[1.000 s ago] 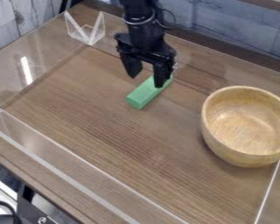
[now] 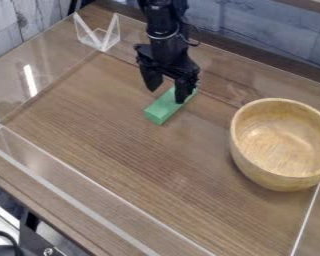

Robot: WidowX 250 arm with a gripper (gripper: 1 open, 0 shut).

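A black robot arm comes down from the top centre, its open gripper [image 2: 168, 75] over the far end of a flat green oblong object [image 2: 163, 109]. The object lies diagonally on the wooden table [image 2: 109, 170]. Whether the fingers touch it cannot be told.
A large light wooden bowl [image 2: 276, 145] stands at the right. The left and front of the table are mostly clear. Clear plastic pieces sit at the top left and left edges.
The gripper has shifted a little lower over the last second. The green object and bowl look unmoved.
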